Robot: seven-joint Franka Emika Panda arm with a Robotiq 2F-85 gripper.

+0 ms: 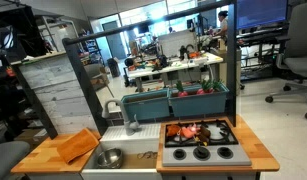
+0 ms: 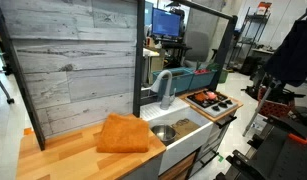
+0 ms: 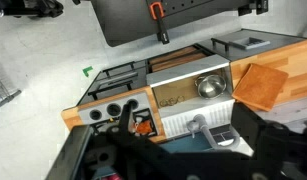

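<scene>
In the wrist view my gripper is open, its dark fingers spread at the lower edge with nothing held between them. It hangs high above the toy kitchen counter. On the wooden top lies an orange cloth, flat and slightly rumpled. A metal pot sits in the white sink. The stove has several toy food pieces, red and orange, on its black grate. All of these are well apart from the gripper.
A grey tap rises behind the sink. The white plank wall and dark frame posts bound the counter. Blue bins stand behind the sink and stove. Bare wood lies at the stove's right.
</scene>
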